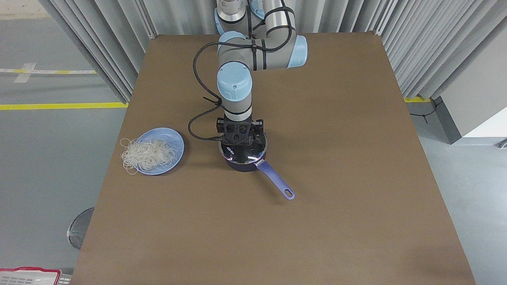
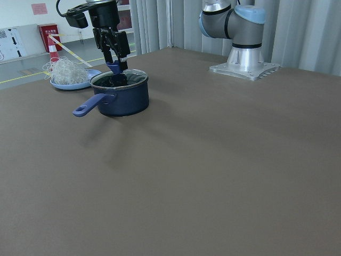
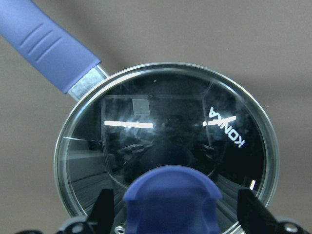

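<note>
A dark blue saucepan (image 2: 122, 104) with a glass lid (image 3: 170, 117) stands on the table, its long blue handle (image 1: 273, 176) (image 3: 48, 46) toward the front right in the front view. My gripper is down over the lid. In the wrist view its two fingers stand open on either side of the blue lid knob (image 3: 170, 195); whether they touch it cannot be seen clearly. In the front view the gripper body hides the knob.
A light blue plate (image 1: 173, 161) with a tangle of white noodles (image 1: 147, 154) lies left of the saucepan in the front view. The brown table (image 1: 332, 213) is otherwise clear.
</note>
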